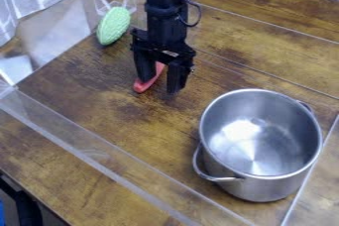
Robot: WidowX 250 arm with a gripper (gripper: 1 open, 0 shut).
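Observation:
The black gripper [161, 71] is low over the wooden table at upper centre, its two fingers spread on either side of a red elongated object [149, 83] lying there. Contact between fingers and object cannot be made out. A pale green oblong object [114, 24] lies to the upper left, behind the gripper. A large steel pot [260, 141] with side handles stands at the lower right, apart from the gripper.
Bare table [86, 111] fills the left and lower middle, with open surface at the upper right. Clear plastic edging runs along the left and bottom left.

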